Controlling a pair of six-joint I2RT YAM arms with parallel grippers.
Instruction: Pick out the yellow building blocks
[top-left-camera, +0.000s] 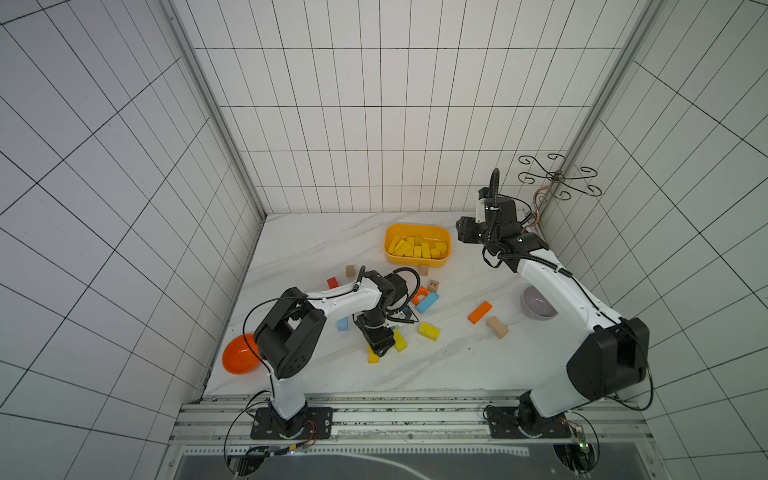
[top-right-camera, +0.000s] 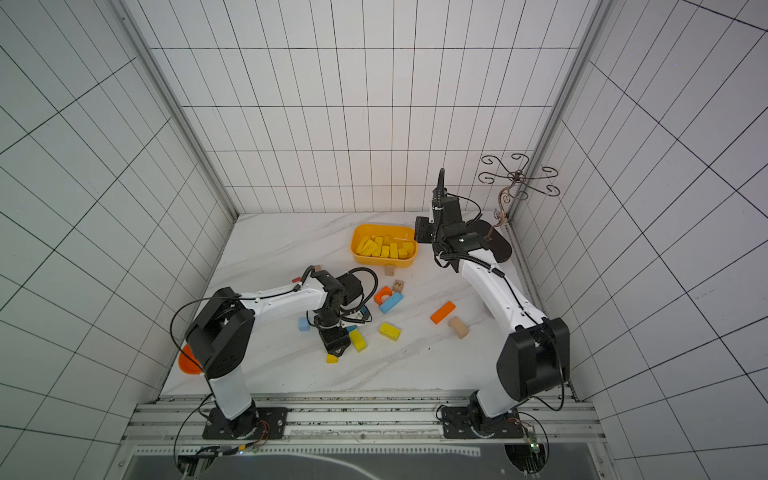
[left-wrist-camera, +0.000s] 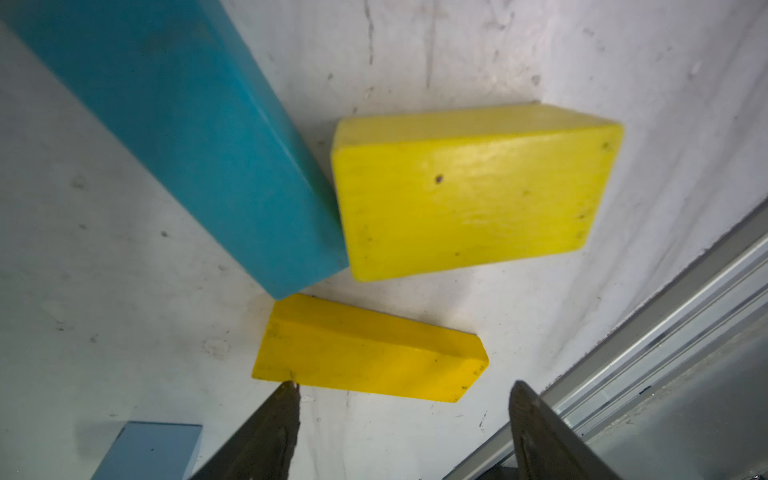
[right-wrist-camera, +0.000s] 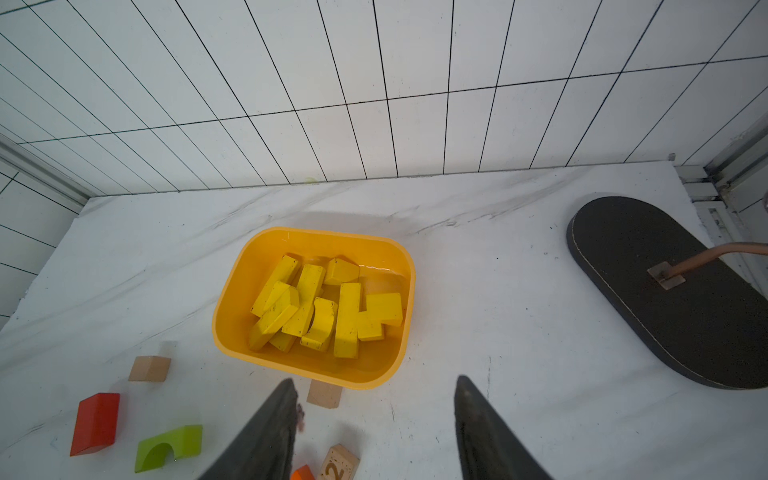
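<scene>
Low over the table, my left gripper stands open, its fingertips just short of a yellow block (left-wrist-camera: 372, 352) that lies ahead of the gap. Beyond it in the left wrist view is a larger yellow block (left-wrist-camera: 472, 196), against a blue block (left-wrist-camera: 200, 152). A third yellow block (top-left-camera: 429, 331) lies further right in the top left view. Several yellow blocks fill part of the yellow bin (right-wrist-camera: 404, 328) at the back. To the right of that bin hovers my right gripper (top-left-camera: 462, 230); its fingers are apart with nothing between them in the right wrist view.
Orange (top-left-camera: 480, 312) and wooden (top-left-camera: 497, 326) blocks lie right of centre. A blue block (top-left-camera: 427, 301) lies in the middle. An orange bowl (top-left-camera: 241, 355) is at the left, a purple bowl (top-left-camera: 537, 303) at the right. A black stand base (right-wrist-camera: 664, 296) occupies the back right.
</scene>
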